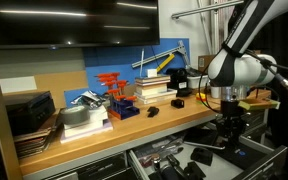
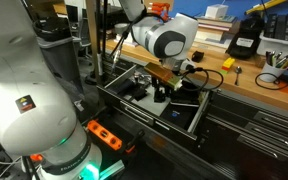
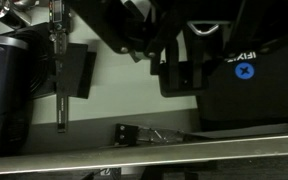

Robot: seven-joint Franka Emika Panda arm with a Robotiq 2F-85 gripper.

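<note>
My gripper [image 1: 230,126] is over the right part of an open drawer [image 1: 220,170], low and pointing down. In exterior view 2 the gripper [image 2: 160,96] is above the drawer's middle. From the wrist, its dark fingers [image 3: 174,78] are close together over the pale drawer floor. The fingers look shut on something dark, too poorly lit to identify. Beside the fingers lies a black case [image 3: 249,95] with white lettering and a blue round mark. A black device [image 3: 6,90] and a metal tool [image 3: 60,70] are at the left.
A metal drawer edge [image 3: 144,157] crosses the bottom of the wrist view. Several dark items fill the drawer's left part, and a flat dark tablet [image 1: 202,156] lies mid-drawer. Books [image 1: 152,88], red racks [image 1: 117,95] and a small black item [image 1: 177,103] occupy the wooden counter [image 1: 134,125].
</note>
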